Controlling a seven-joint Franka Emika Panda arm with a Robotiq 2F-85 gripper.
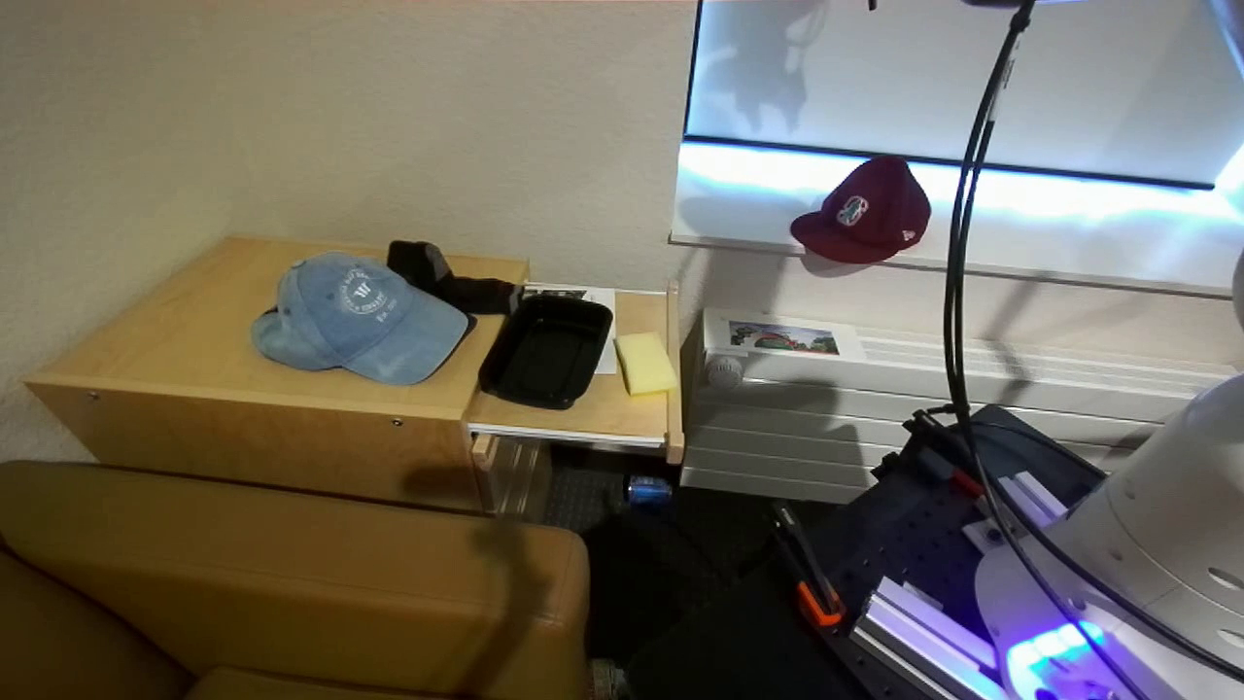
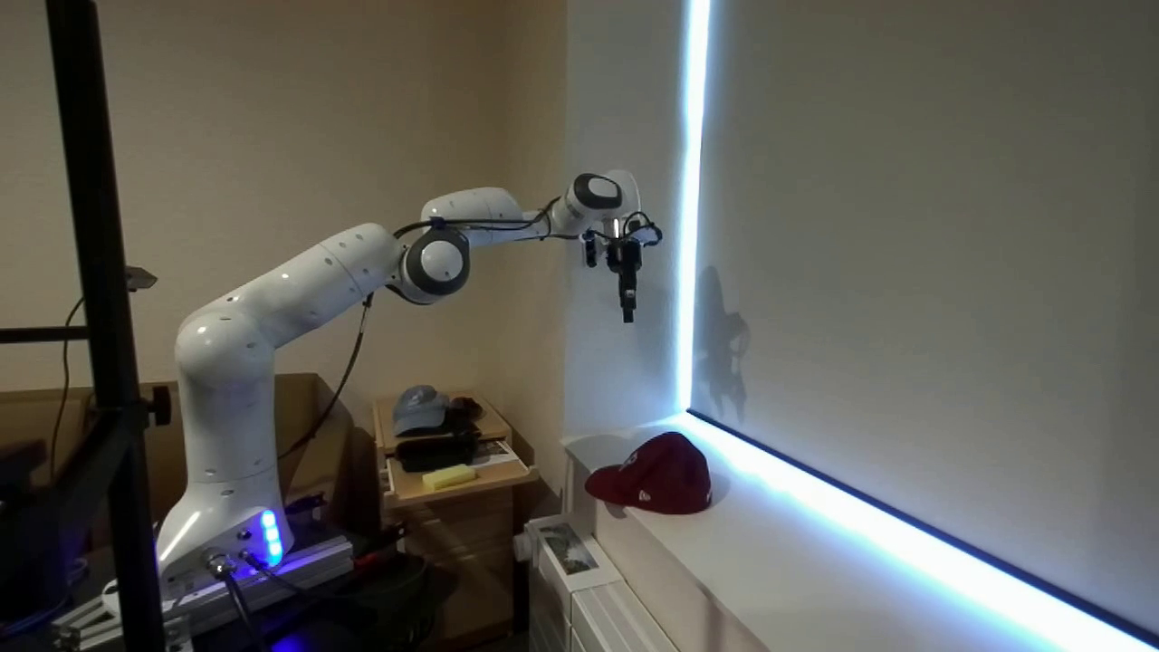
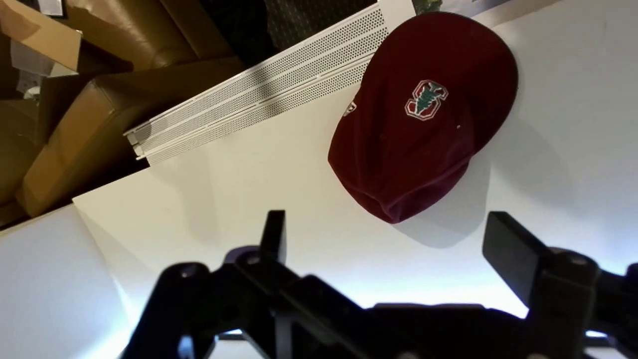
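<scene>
My gripper stands open, its two black fingers wide apart with only bare sill visible between them. In exterior view 2 the gripper (image 2: 627, 317) hangs pointing down, well above the window sill and apart from everything. A dark red cap (image 3: 412, 119) with a tree emblem rests on the sill, beyond the fingertips in the wrist view. The same red cap (image 1: 869, 210) shows in exterior view 1, its brim over the sill's front edge. In that view nearly all of the gripper is beyond the top of the picture.
A wooden cabinet (image 1: 163, 327) bears a blue cap (image 1: 362, 321), a dark cloth (image 1: 449, 280), a black tray (image 1: 548, 350) and a yellow sponge (image 1: 644, 363). Below the sill runs a white radiator (image 1: 770, 408). The window sill (image 2: 782, 543) is otherwise clear; a blind closes off its far side.
</scene>
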